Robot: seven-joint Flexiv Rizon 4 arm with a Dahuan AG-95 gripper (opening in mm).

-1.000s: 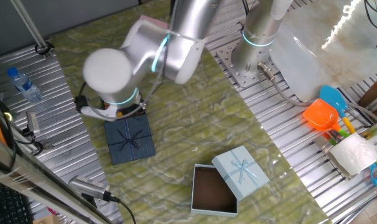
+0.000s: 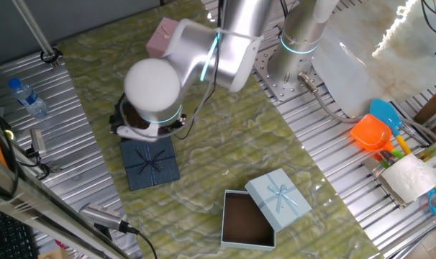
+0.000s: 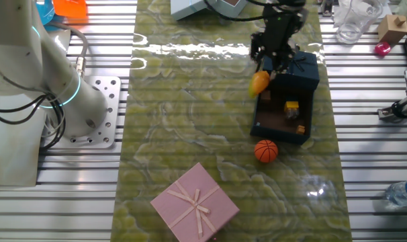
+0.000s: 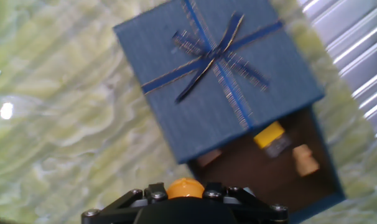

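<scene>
An orange-and-yellow object [image 3: 259,82] hangs from my gripper, shut on it, at the left edge of the dark blue box [image 3: 281,133]. Only its rounded orange top shows between the fingers in the wrist view. The blue lid [image 4: 219,68] with its ribbon bow covers part of the box, leaving the other part uncovered. Inside lie a yellow-and-grey block [image 4: 270,137], a small orange-tan piece [image 4: 305,160] and a brownish piece [image 3: 265,96]. In exterior view 1 the arm's end hides most of the opening.
A small basketball [image 3: 266,150] lies on the green mat just beside the box. Elsewhere stand a pink gift box [image 3: 195,202] and an uncovered light blue box [image 2: 247,219] with its lid [image 2: 279,198] leaning on it. The mat's middle is clear.
Over the last second my arm's end has shifted to the right in exterior view 1, from the box's far left side. The boxes and lids have stayed where they were.
</scene>
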